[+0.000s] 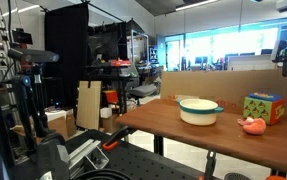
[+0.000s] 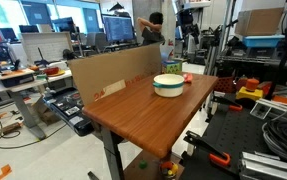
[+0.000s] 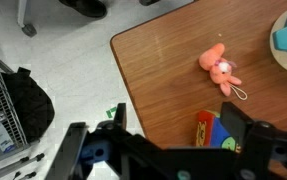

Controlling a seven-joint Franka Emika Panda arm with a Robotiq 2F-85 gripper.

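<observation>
Above the right end of the table, my gripper (image 1: 284,62) hangs in the air, well clear of everything. In the wrist view the gripper is open, its dark fingers spread wide with nothing held. A pink soft toy (image 3: 219,68) lies on the wood ahead of it, a thin string trailing from it; exterior view 1 shows the toy (image 1: 252,126) near the front edge. The colourful box (image 3: 210,130) is partly hidden by the gripper, while the box (image 1: 264,108) stands behind the toy. A white bowl with a teal rim (image 1: 198,112) sits to the left.
The brown table (image 2: 143,118) is bare over its near half in exterior view 2. A tan panel (image 2: 113,75) stands along one long side. In the wrist view, a black bag (image 3: 30,101) and a wire rack lie on the floor beyond the table's edge.
</observation>
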